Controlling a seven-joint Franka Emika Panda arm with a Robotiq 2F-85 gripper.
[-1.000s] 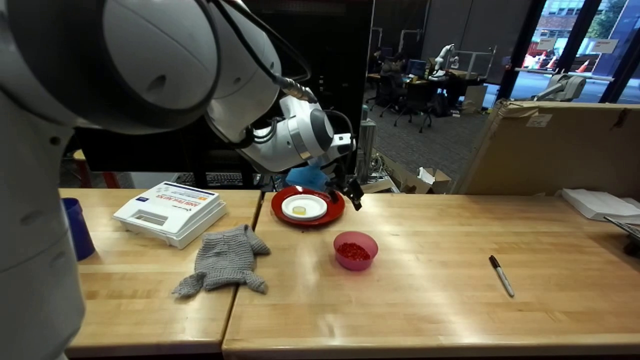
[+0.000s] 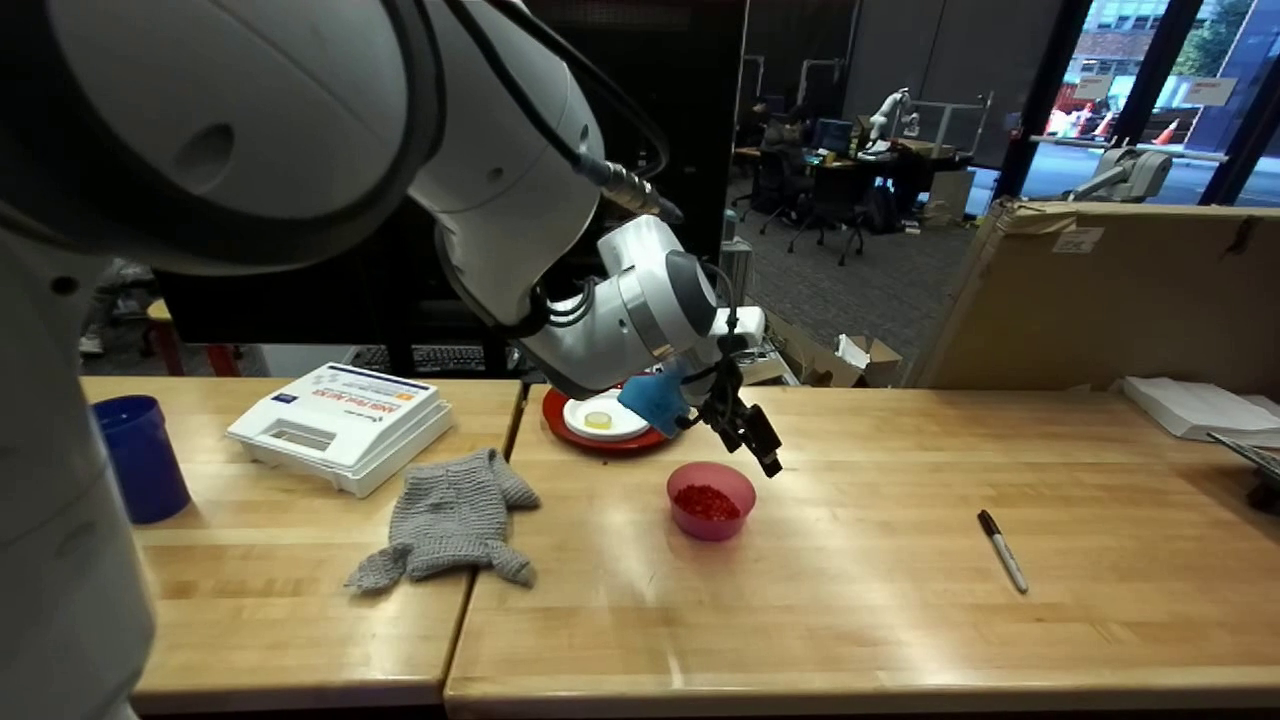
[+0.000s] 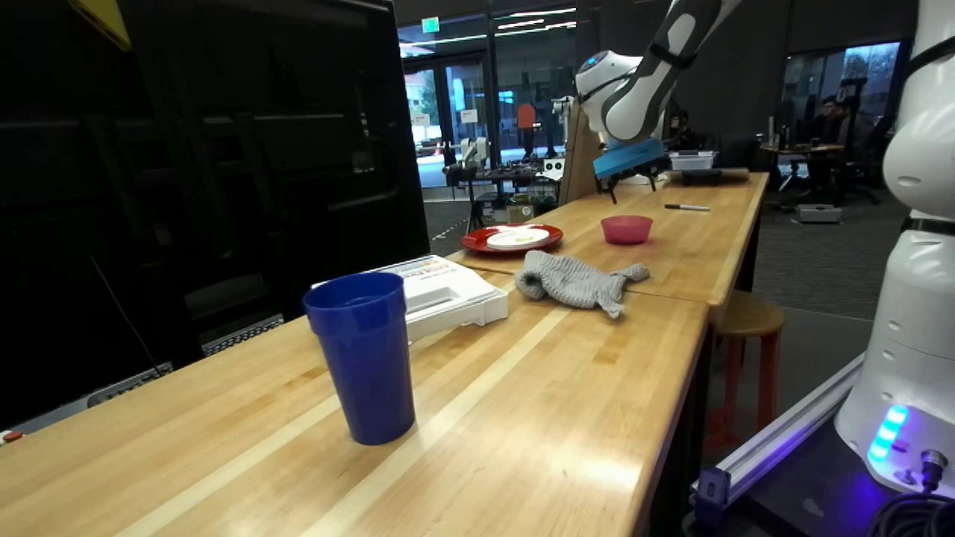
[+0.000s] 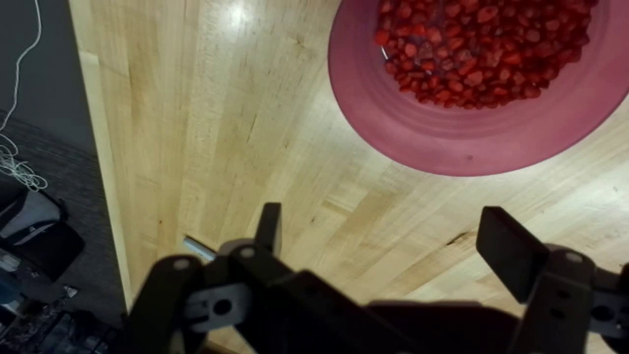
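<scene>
Above the table, just behind the pink bowl (image 2: 710,524), hangs my gripper (image 2: 729,438). In the wrist view my gripper is open, its two dark fingers wide apart with only bare tabletop between them. The bowl (image 4: 471,150) fills the upper right of that view, outside the fingers, and holds many small red pieces (image 4: 489,53). Exterior view 2 shows the bowl (image 3: 627,230) upright on the table, below my gripper (image 3: 633,189). A black-and-grey marker (image 2: 1004,552) lies to the right; part of the marker (image 4: 199,248) peeks out beside the left finger in the wrist view.
A red plate (image 2: 554,420) with a white plate (image 2: 603,414) on it stands behind the bowl. Leftward are a grey knitted cloth (image 2: 450,516), a white case (image 2: 348,420) and a blue cup (image 3: 362,358). Table space between bowl and marker is clear.
My arm has moved right and nearer to the camera, from beside the red plate to behind the bowl, and slightly lower. The objects on the table have stayed put.
</scene>
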